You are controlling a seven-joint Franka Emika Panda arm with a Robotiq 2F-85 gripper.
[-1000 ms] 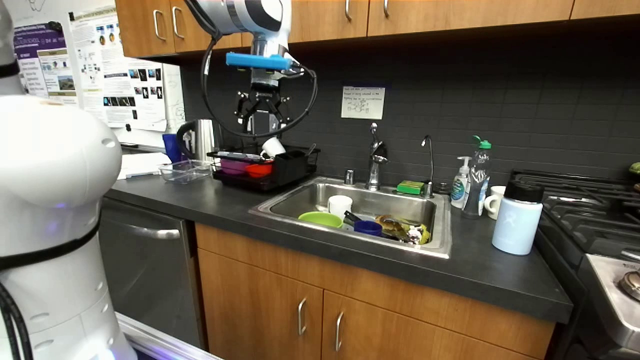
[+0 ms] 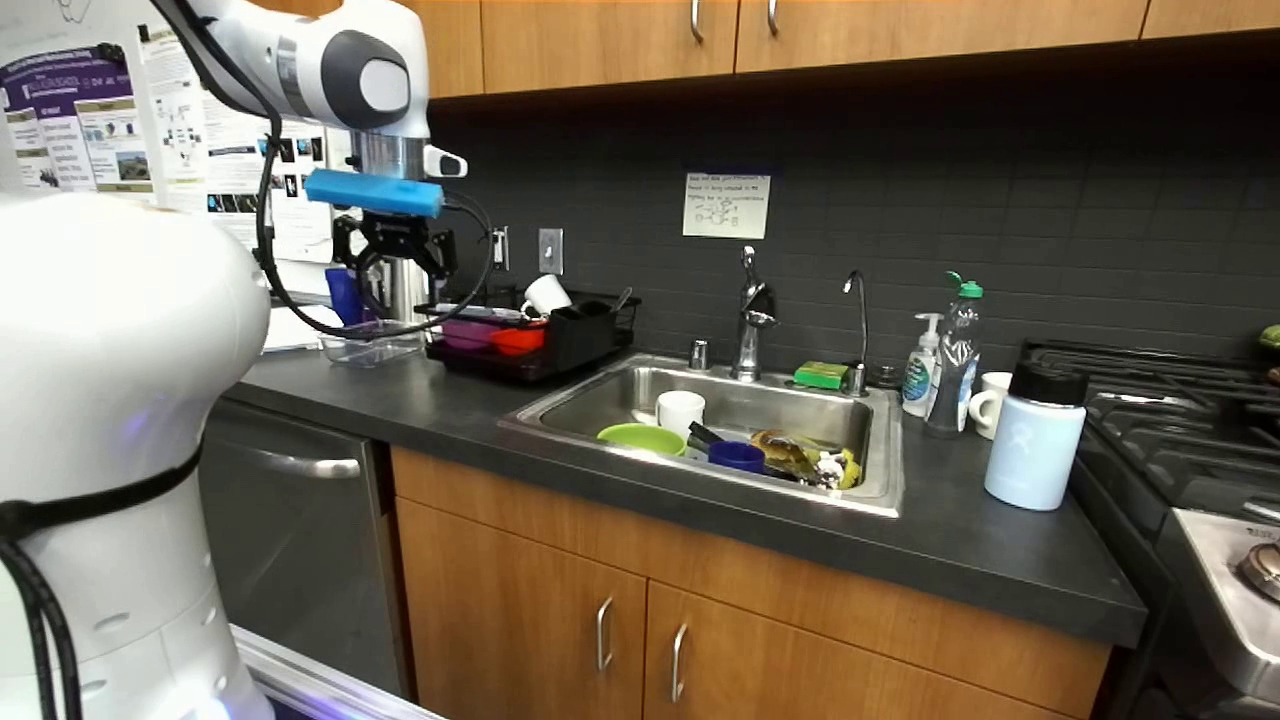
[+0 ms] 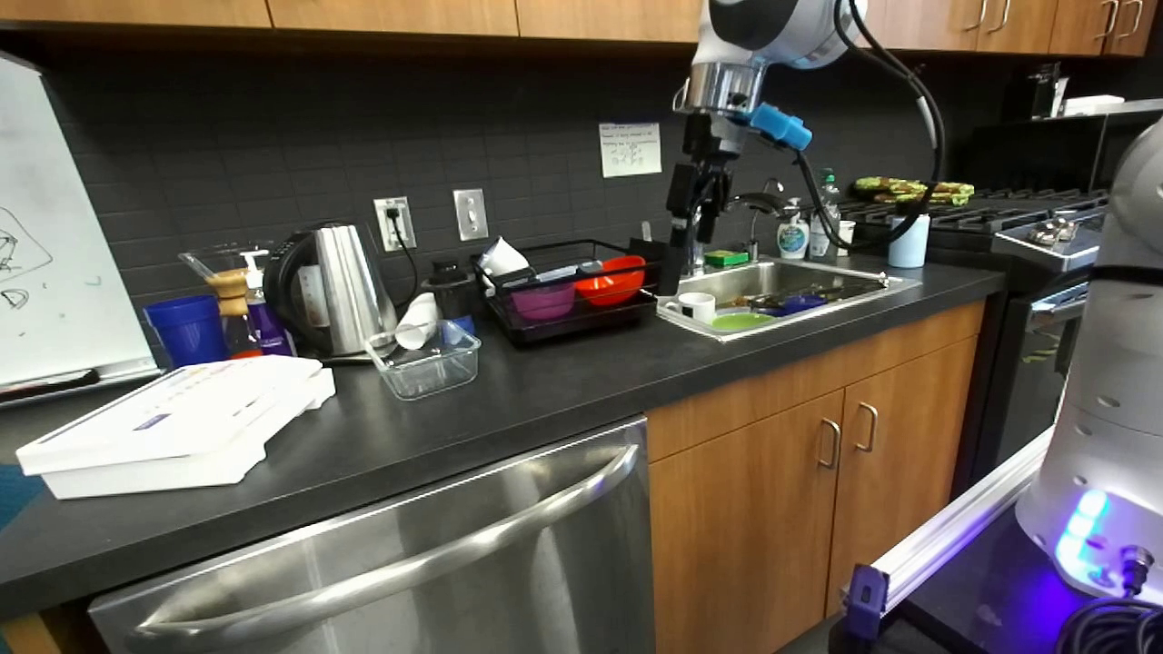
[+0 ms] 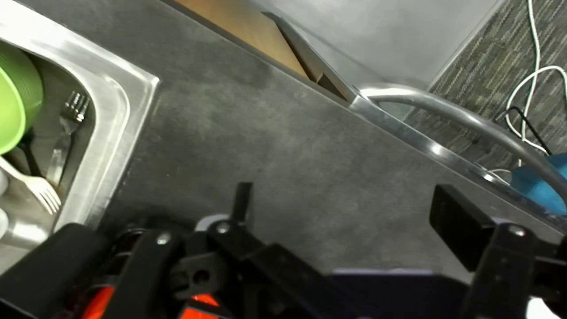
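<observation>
My gripper (image 2: 393,258) hangs open above the counter, left of the sink in exterior view 1, with nothing between its fingers. In the wrist view, its two dark fingers (image 4: 461,228) stand wide apart over bare grey countertop (image 4: 255,138). The black dish rack (image 2: 558,348) holds a white mug (image 2: 547,295), a purple bowl (image 3: 542,301) and a red bowl (image 3: 611,282). Inside the steel sink (image 2: 576,408) are a green bowl (image 2: 642,438), a white mug (image 2: 680,412) and a blue cup (image 2: 735,456). Forks (image 4: 64,130) lie beside the green bowl.
Left of the rack in exterior view 2 stand a clear container (image 3: 433,371), a kettle (image 3: 343,289) and white boxes (image 3: 180,425). Soap bottles (image 2: 956,360) and a light-blue flask (image 2: 1039,438) stand right of the sink. Overhead hang cabinets (image 2: 912,30). The front counter strip is clear.
In exterior view 1 the arm and gripper have moved left and lower, from above the dish rack to left of it. The gripper remains open. The dishes have not moved.
</observation>
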